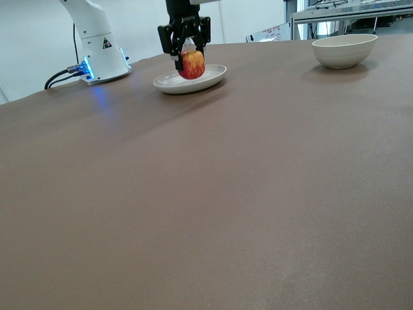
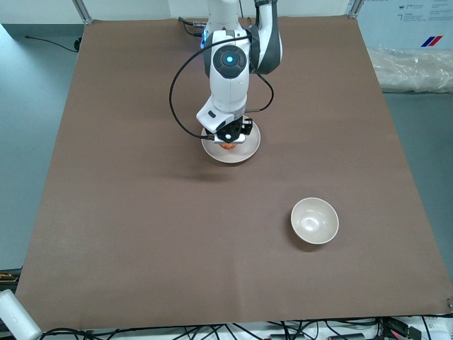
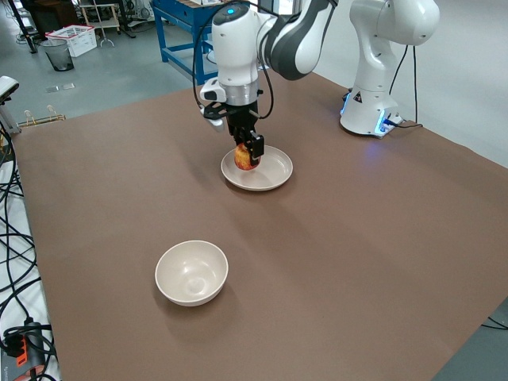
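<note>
A red-yellow apple (image 1: 192,66) is at my gripper (image 3: 249,152), whose black fingers come down around it over a white plate (image 3: 272,176). The top view shows the fingers at the apple's upper part; whether they grip it is unclear. In the left view the apple is mostly hidden under my wrist, on or just over the plate (image 2: 251,145). An empty white bowl (image 2: 314,220) stands apart, nearer the front edge in the left view, also seen in the right view as a bowl (image 3: 191,272).
The brown table (image 2: 141,212) is otherwise clear. Cables loop from my arm, and more cables and equipment lie beyond the table's edge.
</note>
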